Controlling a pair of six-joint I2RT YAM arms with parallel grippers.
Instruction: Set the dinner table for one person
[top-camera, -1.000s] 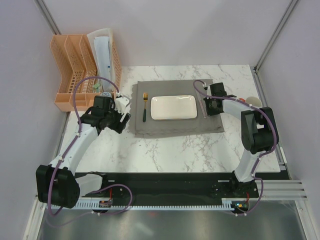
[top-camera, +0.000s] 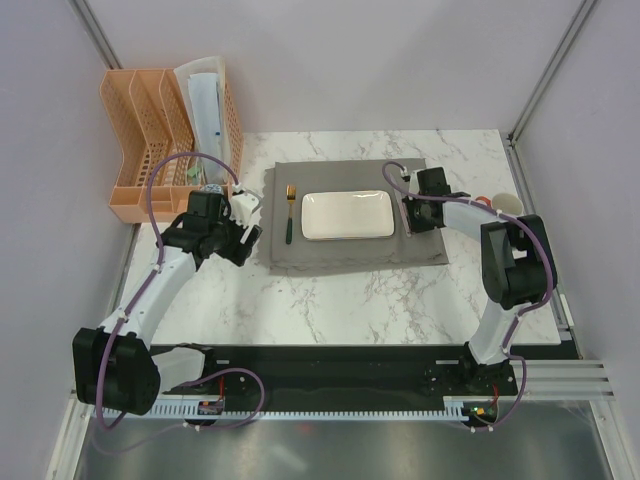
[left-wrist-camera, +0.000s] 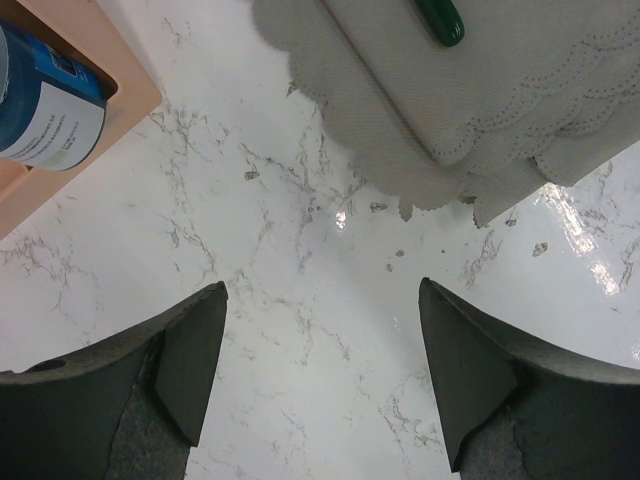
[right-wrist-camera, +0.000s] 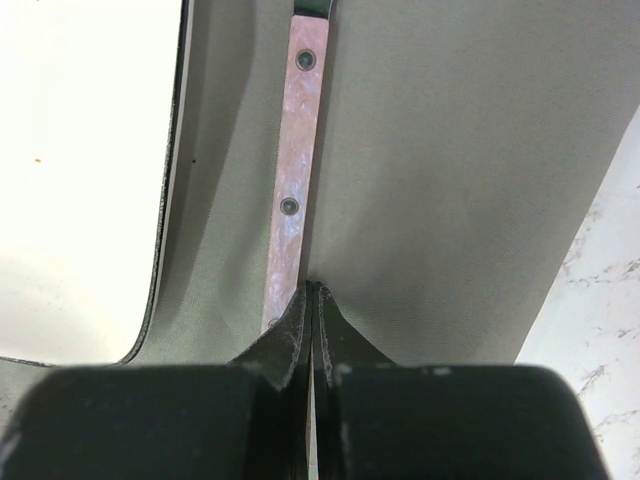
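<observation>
A white rectangular plate (top-camera: 347, 216) lies on the grey placemat (top-camera: 340, 258). On its left is a fork (top-camera: 290, 214) with a dark green handle. To the plate's right a knife lies lengthwise, its pink riveted handle (right-wrist-camera: 290, 195) plain in the right wrist view. My right gripper is shut, tips together at the right edge of that handle, with nothing visible between them; whether they touch it I cannot tell. Over bare marble, left of the placemat, my left gripper stands open and empty. The fork's handle end (left-wrist-camera: 440, 22) shows ahead of it.
A peach-coloured rack (top-camera: 150, 135) stands at the back left, holding a blue-and-white container (left-wrist-camera: 55, 110). A pale cup (top-camera: 507, 204) and a small red item (top-camera: 484, 201) are at the right, by my right arm. Marble in front of the placemat (top-camera: 340, 305) is clear.
My right gripper has shifted very slightly near the knife. The left arm, plate and fork look unmoved.
</observation>
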